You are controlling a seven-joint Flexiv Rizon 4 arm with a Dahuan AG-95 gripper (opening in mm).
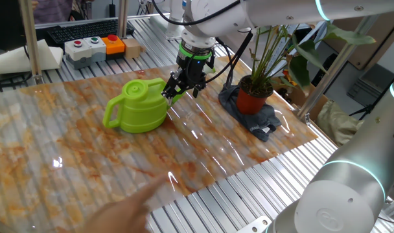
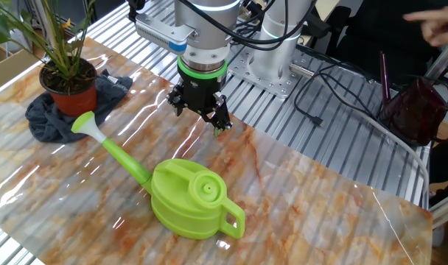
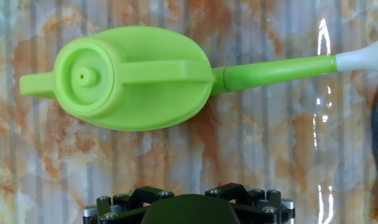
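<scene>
A light green watering can (image 2: 191, 202) stands upright on the marble-patterned sheet, its white-collared spout (image 2: 124, 158) pointing toward the potted plant (image 2: 68, 88). Seen from above in the wrist view, the can (image 3: 164, 99) lies across the upper half, with its top handle (image 3: 155, 71) toward the middle and its lid at the left. My gripper (image 2: 200, 119) hangs above the sheet, beside the can on the robot-base side and apart from it. Its fingers are spread wide, and nothing is between them. Along the wrist view's bottom edge the gripper shows only in part.
The plant's brown pot (image 1: 251, 100) stands on a dark cloth (image 1: 262, 123). Behind the sheet are button boxes (image 1: 87, 52) and a keyboard (image 1: 83, 30). A dark red watering can (image 2: 415, 110) is at the far right. A person's hand (image 1: 129, 210) reaches in at the front.
</scene>
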